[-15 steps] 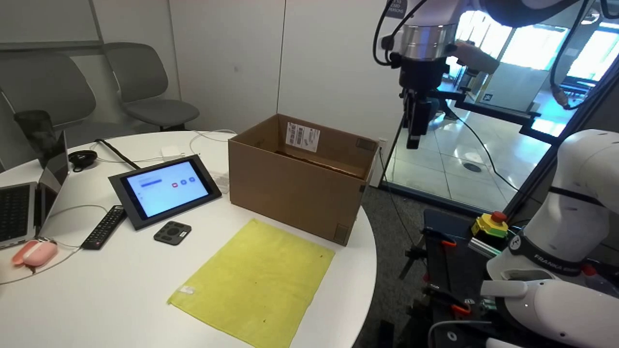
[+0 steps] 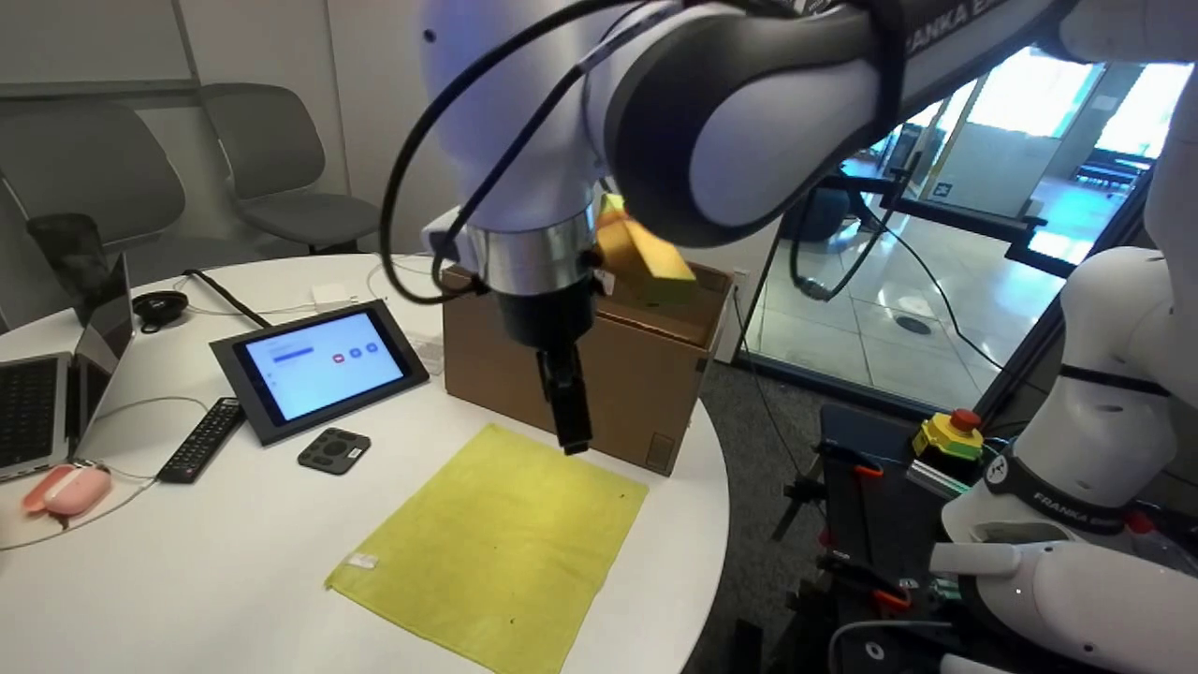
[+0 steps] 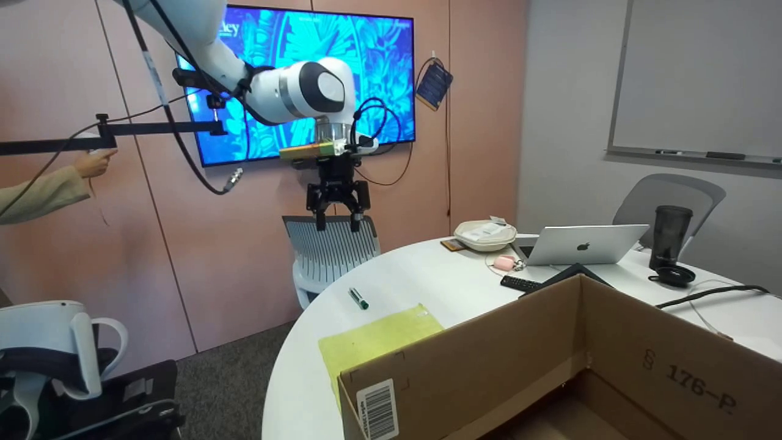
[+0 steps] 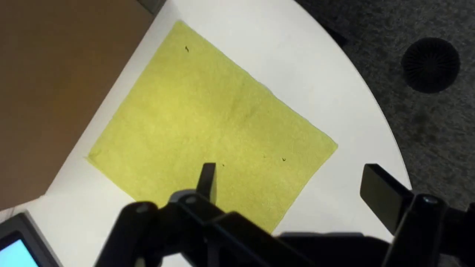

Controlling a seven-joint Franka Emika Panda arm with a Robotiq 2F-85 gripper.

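Note:
A yellow cloth (image 2: 505, 539) lies flat on the white table, with a small white tag at one corner. My gripper (image 3: 338, 224) hangs well above the table, its two fingers spread wide with nothing between them. From the wrist view the cloth (image 4: 213, 115) spreads out below the gripper, partly covered by the left finger. Beside the cloth stands an open cardboard box (image 2: 584, 382); the part of its inside that shows in the second exterior view looks empty.
A green marker (image 3: 358, 298) lies on the table past the cloth. A tablet (image 2: 326, 359), a remote (image 2: 202, 438), a small black pad (image 2: 333, 450), an earphone case (image 2: 69, 492) and a laptop (image 2: 34, 410) occupy the far side. The table's rounded edge runs close to the cloth.
The arm has swung left and lower in the first exterior view, from over the floor to in front of the box and above the cloth. Cloth and box have stayed put.

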